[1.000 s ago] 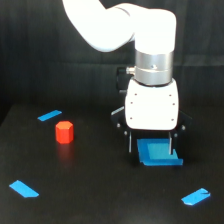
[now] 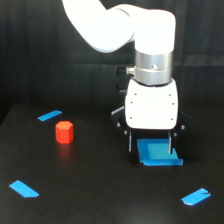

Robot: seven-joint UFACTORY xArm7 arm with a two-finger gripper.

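Observation:
My gripper [image 2: 150, 148] points down over the right half of the dark table. Its thin dark fingers stand wide apart, and I see nothing held between them. Just below and behind them in the picture is a flat-looking blue square [image 2: 160, 158] with a lighter blue patch on it. Whether the fingertips touch the square is too dark to tell. Well to the left, clear of the gripper, sits a small red block [image 2: 64, 132] with a six-sided outline.
Blue strips lie flat on the black table: one at the far left [image 2: 50, 116], one at the near left [image 2: 24, 189] and one at the near right [image 2: 196, 197]. A dark curtain [image 2: 50, 50] hangs behind. The table's front middle is bare.

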